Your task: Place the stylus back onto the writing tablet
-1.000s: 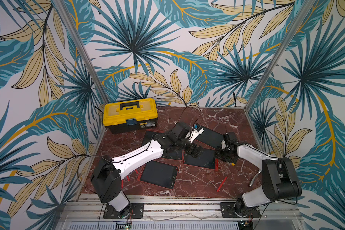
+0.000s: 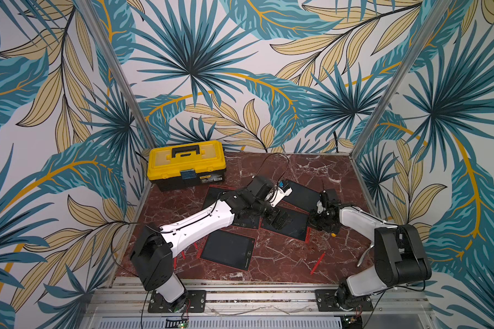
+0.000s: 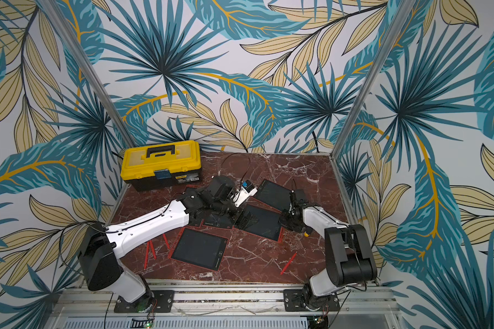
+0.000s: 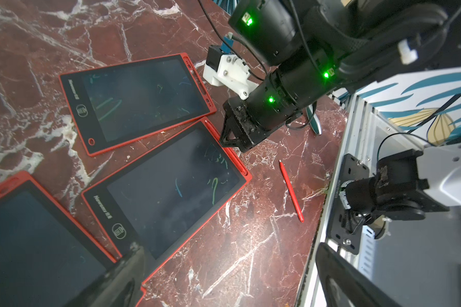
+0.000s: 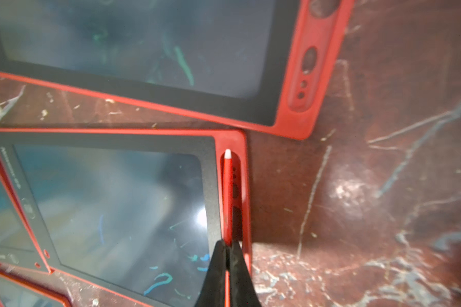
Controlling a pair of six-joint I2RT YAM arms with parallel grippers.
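In the right wrist view, a red stylus (image 5: 227, 199) with a white tip lies along the slot in the red edge of a writing tablet (image 5: 112, 199). My right gripper is shut on the red stylus, its black fingertips closed around it at the slot. The stylus tip reaches near the slot's far end; whether it is seated cannot be told. In the left wrist view this same tablet (image 4: 176, 189) lies below my right gripper. My left gripper stands open above the tablets, nothing between its spread fingers.
Another red stylus (image 4: 292, 192) lies on the bare table to the right. A second tablet (image 4: 138, 97) sits close behind, and another tablet (image 2: 227, 249) lies at the front. A yellow toolbox (image 2: 186, 164) occupies the back left.
The tablet under my right gripper has turned a little, its right side shifting slightly left. Right arm looks nearly still; my left gripper has moved a little toward the front and down.
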